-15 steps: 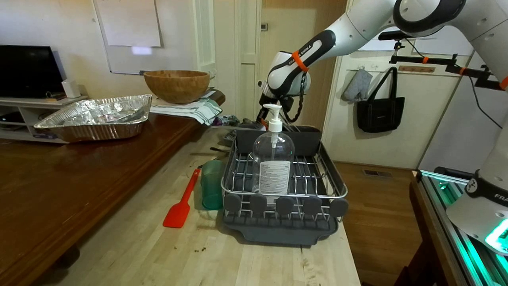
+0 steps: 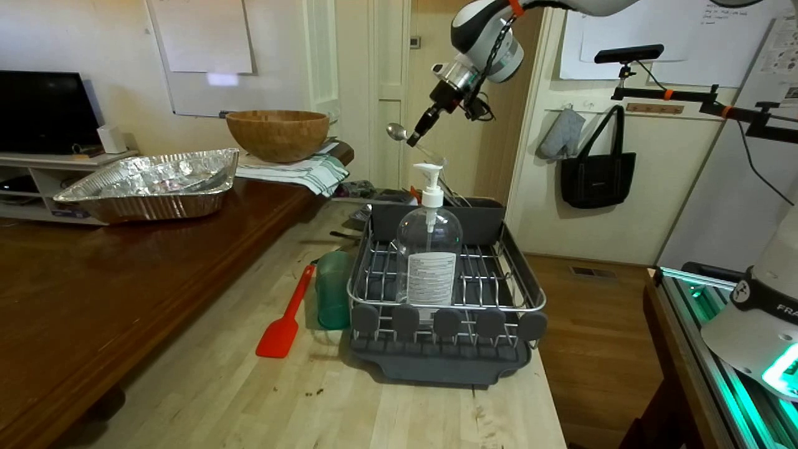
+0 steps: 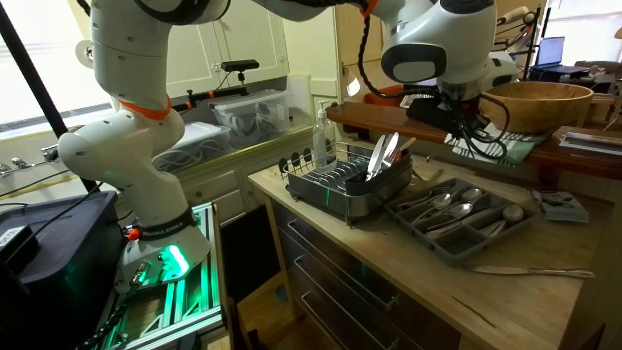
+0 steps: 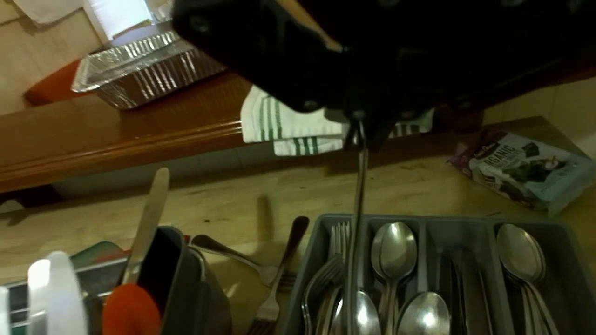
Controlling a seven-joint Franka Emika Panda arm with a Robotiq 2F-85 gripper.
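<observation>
A metal spoon is pinched in my gripper (image 2: 414,139), which hangs in the air beyond the drying rack (image 2: 361,278). The bowl of the held spoon (image 2: 396,131) shows to the left of the fingertips in exterior view 1. From the wrist, its thin handle (image 4: 359,195) runs downward in front of the grey cutlery tray (image 4: 422,245). That tray holds forks, spoons and other cutlery in separate compartments. Knives (image 3: 382,152) and other utensils stand in the rack's cutlery holder (image 3: 356,185). Exterior view 2 does not show the fingertips clearly.
A pump bottle (image 2: 430,243) stands in the rack. Loose forks (image 4: 269,307) lie between rack and tray. A knife (image 3: 530,271) lies in front of the tray, and a snack packet (image 4: 522,167) behind it. The raised wooden ledge (image 4: 139,131) borders the counter.
My gripper has risen from low behind the rack to well above it. The held spoon now shows in exterior view 1. The rack and bottle have not moved.
</observation>
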